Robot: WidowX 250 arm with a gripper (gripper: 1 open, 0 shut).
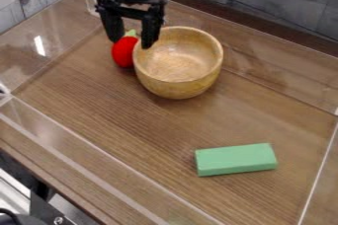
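My black gripper [129, 28] hangs at the upper left, over the left rim of a tan bowl [179, 63] and a red object [125, 51] with a bit of green on top, which sits against the bowl's left side. Its fingers point down, one on each side above the red object. They look apart, with nothing seen held between them. A green block [235, 160] lies at the lower right.
The wooden table [119, 140] is clear across the front and right except for the green block. Raised edges line the back, and the table's left edge curves near the bottom left, with dark cables beyond it.
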